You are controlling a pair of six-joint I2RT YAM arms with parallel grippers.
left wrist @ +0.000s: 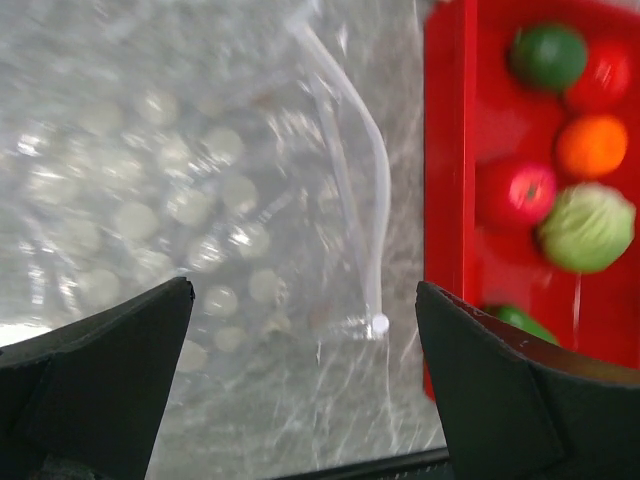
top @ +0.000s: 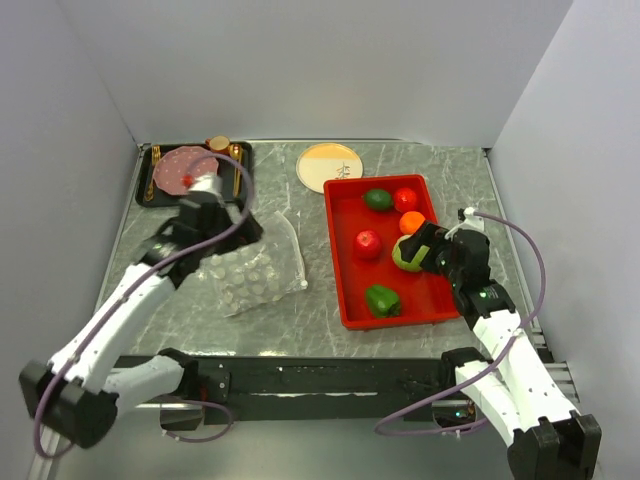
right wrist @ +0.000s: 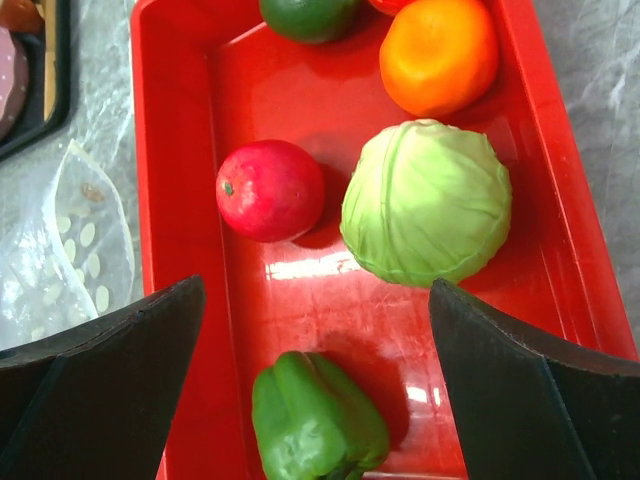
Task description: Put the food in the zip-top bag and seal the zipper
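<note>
Flat on the counter lies the clear zip top bag (top: 262, 268), printed with pale dots; its zipper edge (left wrist: 378, 220) faces the red tray. Inside that tray (top: 338, 270) are a green bell pepper (right wrist: 315, 420), a red pomegranate-like fruit (right wrist: 270, 190), a light green cabbage (right wrist: 428, 205), an orange (right wrist: 440, 55), a dark green avocado (right wrist: 310, 12) and a tomato (top: 405, 199). Over the bag's left part hovers my left gripper, open and empty. My right gripper, also open and empty, is above the tray by the cabbage.
At the back left, a black tray (top: 246, 192) carries a pink plate (top: 176, 172), gold cutlery and a small brown cup. A round cream board (top: 328, 165) lies behind the red tray. Between bag and red tray runs a narrow strip of bare counter.
</note>
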